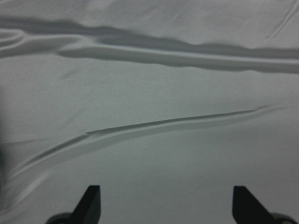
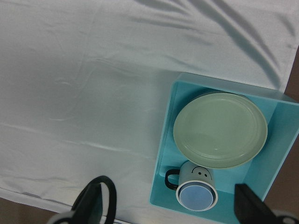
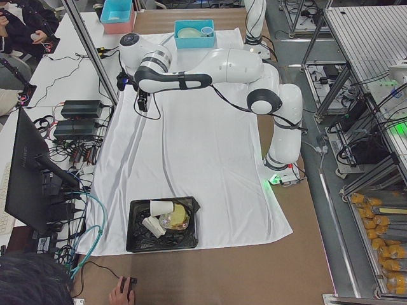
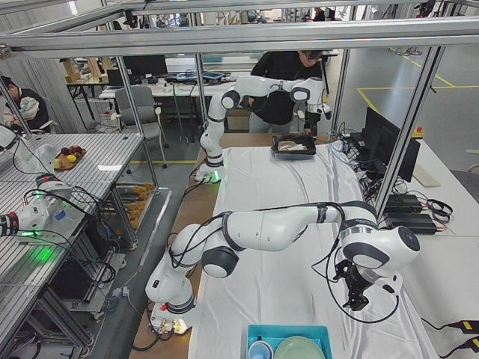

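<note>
A blue bin (image 2: 161, 140) holds a pale green plate (image 2: 219, 130) and a smiley mug (image 2: 201, 175) with a blue inner cup (image 2: 196, 196); it stands at one end of the white cloth. My right gripper hangs open near it, fingers empty. At the other end a black tray (image 3: 133, 225) holds white items (image 3: 161, 208) and a yellowish object (image 3: 178, 216). My left gripper is open over bare cloth, nothing between its fingers.
The middle of the white cloth (image 3: 191, 152) is clear. A monitor, black boxes and cables crowd a side desk (image 3: 60, 82). A person's hand (image 3: 122, 292) rests at a mouse beyond the cloth's front edge.
</note>
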